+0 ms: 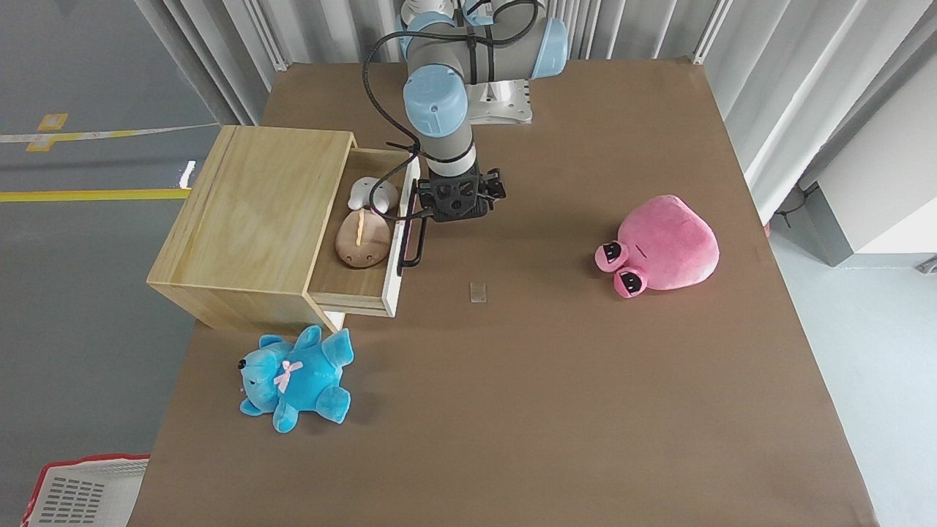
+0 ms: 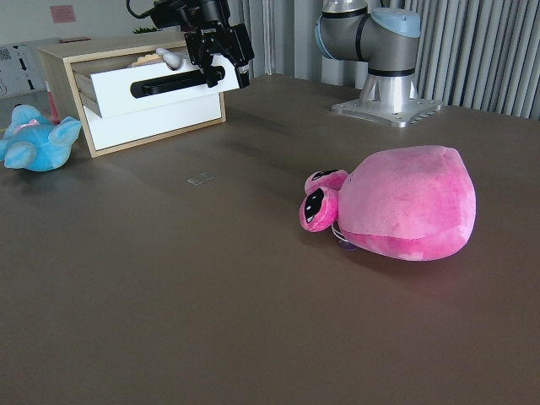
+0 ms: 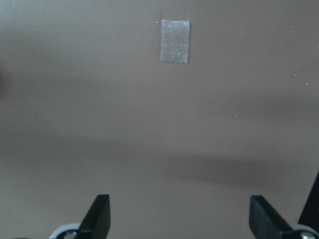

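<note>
The gripper hangs by the front of the pulled-out drawer, near its black handle. In the wrist view its two fingers stand wide apart over bare table, nothing between them. The drawer holds a white plush and a tan round plush. A pink plush with big eyes lies on the right of the table in the front view. A blue bear lies beside the wooden cabinet.
The robot's base plate is at the back of the table. A small clear patch lies on the tabletop. The middle and front of the table are free. A basket stands off the table at lower left.
</note>
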